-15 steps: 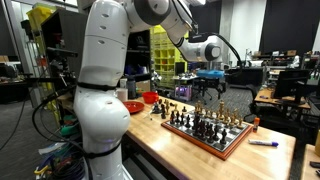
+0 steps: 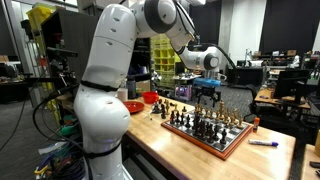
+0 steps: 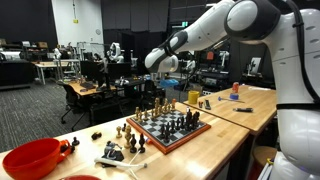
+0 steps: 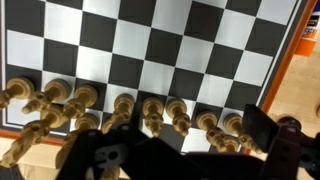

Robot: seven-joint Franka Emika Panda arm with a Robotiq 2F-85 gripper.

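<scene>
A chessboard (image 2: 210,143) with a brown border lies on the wooden table, set with dark and light wooden pieces. My gripper hangs above it, its dark fingers (image 4: 272,132) apart at the bottom of the wrist view. Between and below them a row of light brown pieces (image 4: 152,108) shows from above, with no piece seen gripped. Bare squares (image 4: 165,45) fill the upper part of that view. Dark pieces (image 3: 180,128) stand on the near-right side of the board in exterior view 2. How far the fingertips are above the pieces is hard to tell.
Several loose pieces (image 3: 130,135) stand beside the board. A red bowl (image 3: 35,155) sits at the table's edge. A marker (image 2: 263,143) lies to the right of the board in exterior view 1. The table (image 2: 195,160) is clear in front of the board.
The arm has shifted slightly, and the gripper appears a little lower over the board. The board and the pieces look unmoved.
</scene>
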